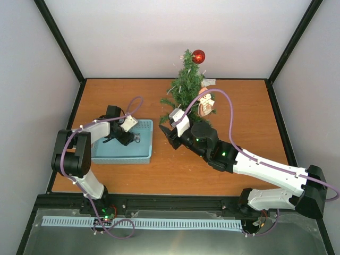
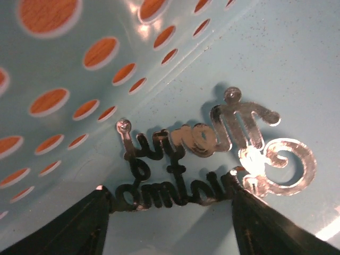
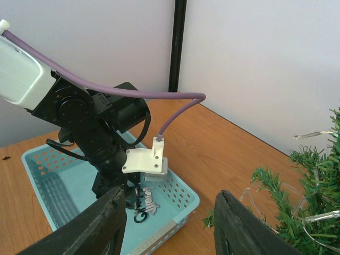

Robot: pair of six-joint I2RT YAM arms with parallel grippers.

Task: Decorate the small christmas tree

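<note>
A shiny metallic ornament of cut-out lettering [image 2: 196,141] lies on the floor of the blue basket [image 1: 119,160]. My left gripper is low over it, fingers parted, with a fingertip near each end of the lower word; whether they touch it I cannot tell. In the right wrist view the ornament [image 3: 149,203] shows beside the left gripper. The small green Christmas tree [image 1: 186,85] stands at the back, bearing a red ball [image 1: 198,56] and a cream figure ornament [image 1: 205,105]. In front of the tree, my right gripper is open and empty.
The basket's perforated wall [image 2: 64,101] rises close to the ornament in the left wrist view. Tree branches [image 3: 313,186] are close on the right in the right wrist view. Bare wooden table [image 1: 249,117] lies right of the tree.
</note>
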